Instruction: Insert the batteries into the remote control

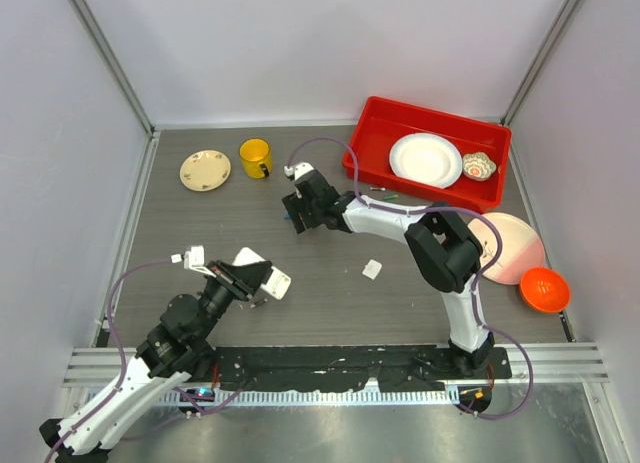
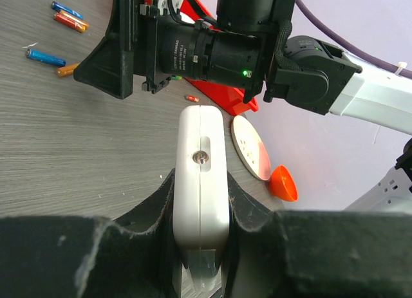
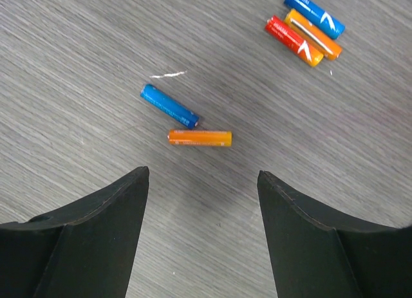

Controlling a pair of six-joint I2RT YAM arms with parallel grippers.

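My left gripper (image 1: 254, 277) is shut on the white remote control (image 2: 201, 201) at lower left, held lengthwise between the fingers. My right gripper hangs open over batteries on the grey table: an orange battery (image 3: 199, 137) lies just ahead of its fingertips, with a blue battery (image 3: 168, 106) beside it. Farther back sit a red battery (image 3: 293, 40), a second orange battery (image 3: 313, 34) and a second blue battery (image 3: 314, 13). In the top view the right gripper covers most of these batteries.
A red tray (image 1: 365, 133) with a white plate and small bowl stands at back right. A yellow mug (image 1: 255, 158), small plate (image 1: 204, 171), white square (image 1: 371, 269), pink plate (image 1: 510, 243) and orange bowl (image 1: 544, 290) surround fairly clear table.
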